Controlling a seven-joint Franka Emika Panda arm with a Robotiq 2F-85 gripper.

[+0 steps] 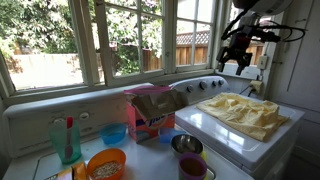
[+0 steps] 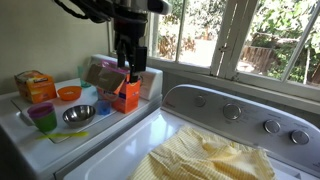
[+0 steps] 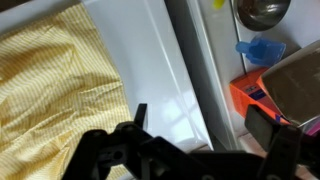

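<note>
Above the washer's white top, my gripper (image 1: 232,63) hangs pointing down, with nothing beneath it in contact. Its two fingers stand wide apart in the wrist view, so the gripper is open and empty. A pale yellow cloth (image 1: 240,113) lies spread and wrinkled over the white washer top (image 2: 150,135). From the wrist camera, the cloth (image 3: 55,95) is off to the left of the fingers, and an orange detergent box (image 3: 254,95) with an open brown flap (image 3: 298,85) is to the right.
On the neighbouring machine stand a metal bowl (image 1: 187,145), an orange bowl (image 1: 105,163), a green cup (image 1: 66,142), a purple-rimmed cup (image 1: 192,166) and a blue scoop (image 3: 260,51). Control panels with knobs (image 2: 233,112) and windows run along the back.
</note>
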